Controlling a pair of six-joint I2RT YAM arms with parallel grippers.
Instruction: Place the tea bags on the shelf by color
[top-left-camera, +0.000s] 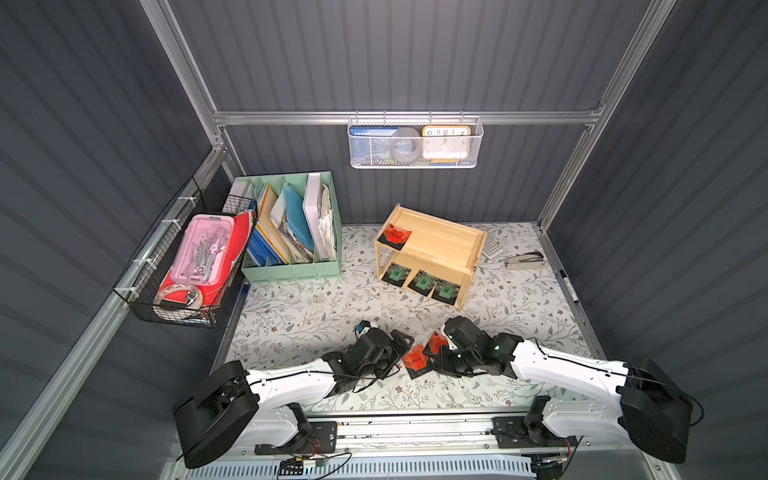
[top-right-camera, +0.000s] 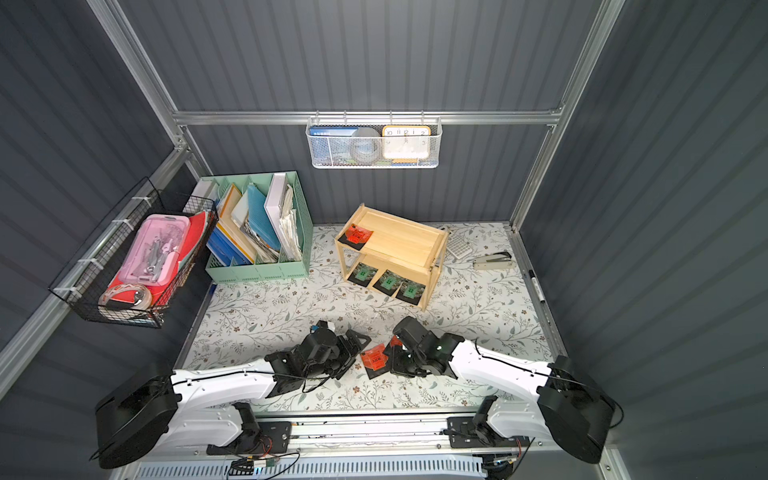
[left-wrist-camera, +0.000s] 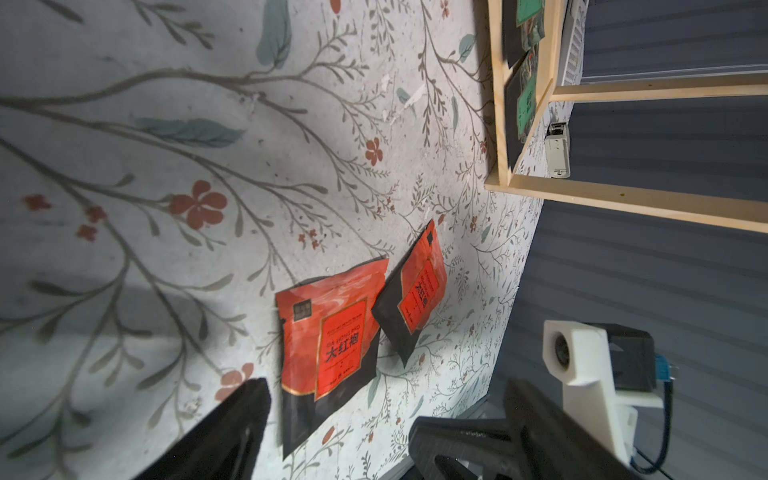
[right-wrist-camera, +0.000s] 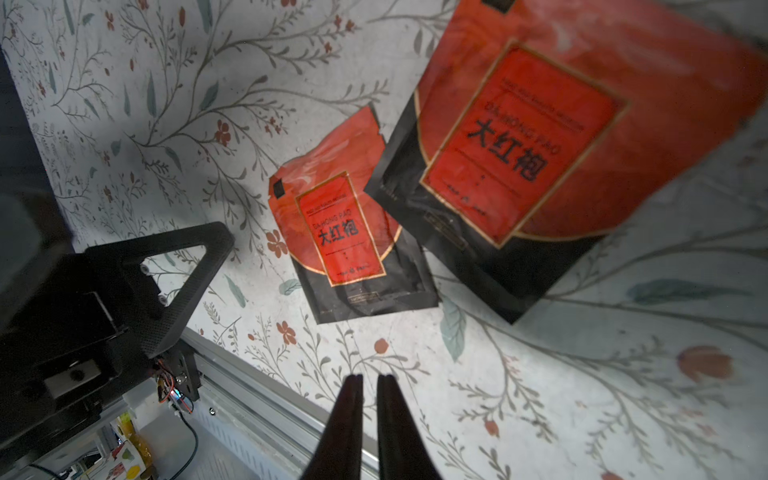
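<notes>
Two red-and-black tea bags lie on the patterned table between my grippers: a left bag (left-wrist-camera: 334, 340) and a right bag (left-wrist-camera: 416, 284), whose corner meets the left one's edge. My left gripper stands open just left of the pair, its fingers wide apart and empty. My right gripper is beside the right bag (right-wrist-camera: 520, 144); only a narrow gap separates its fingertips, with nothing visible in it. On the wooden shelf (top-left-camera: 438, 246), one red bag (top-left-camera: 395, 233) is at the upper left, and green bags (top-left-camera: 422, 282) fill the lower row.
A green file box (top-left-camera: 292, 273) stands at the back left, near a black wire basket (top-left-camera: 172, 316). A stapler (top-left-camera: 524, 261) lies right of the shelf. Overhead, a white mesh basket (top-left-camera: 416, 152) hangs on the back wall. Bare table separates the bags from the shelf.
</notes>
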